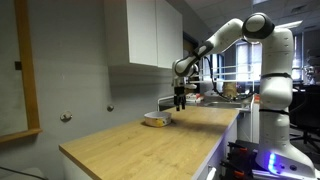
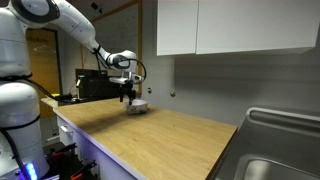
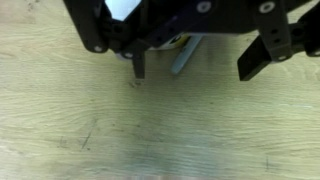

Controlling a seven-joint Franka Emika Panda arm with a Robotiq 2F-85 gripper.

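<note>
My gripper is open, its two dark fingers well apart and nothing gripped between them. In exterior view 1 the gripper [image 1: 180, 105] hangs above the wooden counter, just right of a pale, shallow bowl [image 1: 154, 119]. Exterior view 2 shows the gripper [image 2: 124, 99] beside the same bowl [image 2: 139, 105] and above the counter. A grey-blue bar [image 3: 186, 56] and part of a round, yellowish thing lie below the gap between the fingers in the wrist view; the gripper's body hides the rest. Something yellow shows at the bowl's lower side in exterior view 1.
A long wooden counter [image 2: 175, 142] runs along the wall, its near part bare. White cabinets [image 1: 130, 35] hang above its back edge. A metal sink [image 2: 262, 168] lies past the counter's end.
</note>
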